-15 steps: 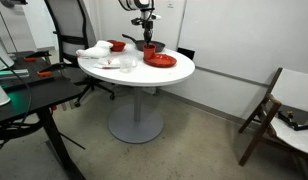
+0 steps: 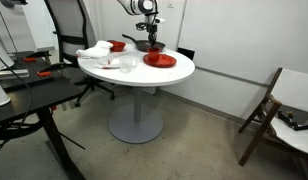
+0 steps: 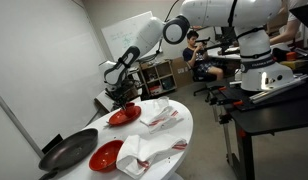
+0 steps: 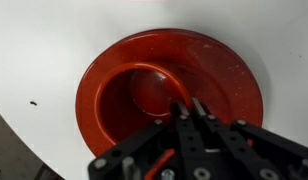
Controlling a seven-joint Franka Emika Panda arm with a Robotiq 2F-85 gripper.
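Observation:
A red cup (image 2: 153,56) is at the left part of a flat red plate (image 2: 170,61), near the right side of the round white table. My gripper is shut on the cup's rim, with one fingertip inside the cup's wall. Looking down in the wrist view, I see the open mouth of the cup (image 4: 116,112) over the plate (image 4: 229,75), whose edge rings it. Whether the cup's base touches the plate is hidden. From the other side, the arm reaches down to the plate (image 3: 118,119), with the cup partly hidden there.
A dark pan (image 3: 70,151) lies at the table's edge, beside a red bowl (image 3: 105,157). Crumpled white cloth (image 3: 152,146) covers part of the tabletop. A clear container (image 2: 126,64) stands near the front edge. Bare white surface (image 2: 159,77) lies in front of the plate.
The cup, still in my gripper, has moved down and slightly right, from above the plate's left side to the plate's level. The other objects have not moved.

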